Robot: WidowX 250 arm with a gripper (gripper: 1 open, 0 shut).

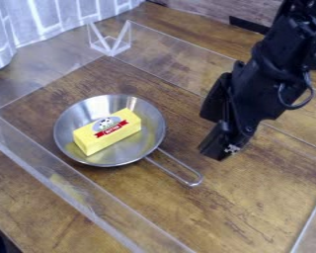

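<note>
A steel pan (141, 108) with a long wire handle sits on the wooden table on the left. In it lies a yellow block (95, 138) with a printed label, like a stick of butter. My black gripper (227, 138) hangs at the right, above the table and apart from the pan, pointing down. Whether its fingers are open or shut is unclear.
Clear plastic walls border the wooden table (161, 212) on the left, back and lower right. A small clear plastic piece (110, 40) stands at the back, near white fabric. The table's front is bare.
</note>
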